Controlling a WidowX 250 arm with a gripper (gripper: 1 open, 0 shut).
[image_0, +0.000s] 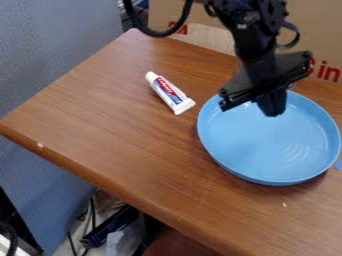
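Observation:
A black robot gripper (271, 100) hangs at the top right, over the upper part of a light blue plate (267, 148). Its fingertips point down, and I cannot tell whether it is open or shut or holds anything. A white toothpaste tube (170, 92) with red and blue print lies on the wooden table, left of the plate and apart from it.
The brown table top (114, 135) is bare at its left and front. Its left edge drops to a floor with cables and clutter. A cardboard box (201, 30) stands behind the table.

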